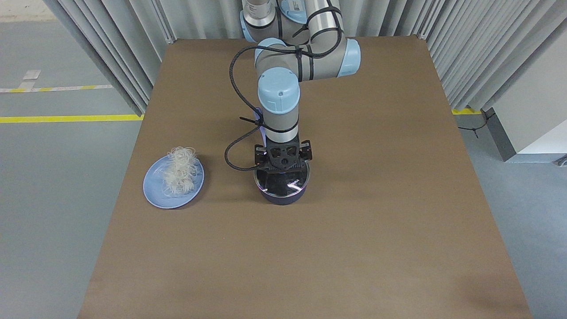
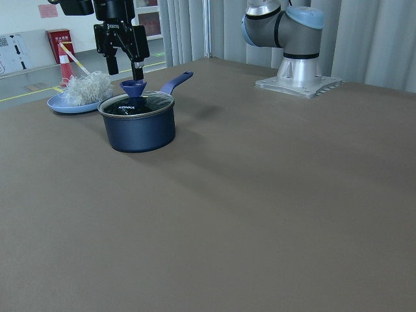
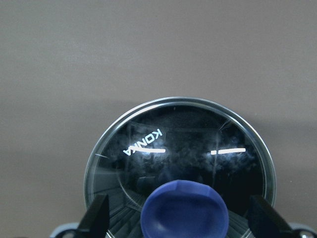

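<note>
A dark blue pot (image 2: pixel 140 135) sits on the table with its glass lid (image 3: pixel 178 134) on and its handle (image 2: pixel 179 80) pointing back. My open gripper (image 2: pixel 125 68) hangs just above the lid, its two fingers on either side of the blue lid knob (image 3: pixel 184 213); the left view does not show clearly whether they touch it. In the front view the gripper hides the knob.
A light blue plate (image 1: pixel 155 183) with a heap of white stringy noodles (image 1: pixel 180 169) lies left of the pot. The brown table (image 1: pixel 372 223) is clear on the right and in front.
</note>
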